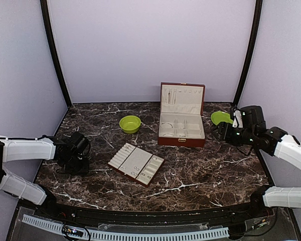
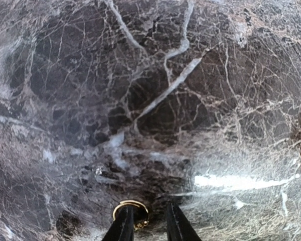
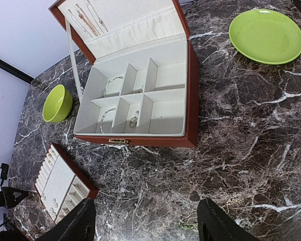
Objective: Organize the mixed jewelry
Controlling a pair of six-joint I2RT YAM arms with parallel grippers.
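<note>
A gold hoop [image 2: 131, 202] lies on the marble at the bottom of the left wrist view, partly hidden by a fingertip. My left gripper is part open just over it; nothing shows held. The open jewelry box [image 1: 181, 142] stands at the back, with bracelets and small pieces in some compartments and necklaces in its lid [image 3: 120, 27]. In front lies the tray [image 1: 136, 163], holding several rings or earrings. Open and empty, my right gripper hangs to the right of the box. A thin chain [image 3: 233, 201] and a greenish strand [image 3: 188, 225] lie below it.
A green bowl [image 1: 130, 124] sits left of the box, and a green plate [image 1: 221, 117] lies to its right, near the right arm. Bare marble stretches between the tray and the table's front edge.
</note>
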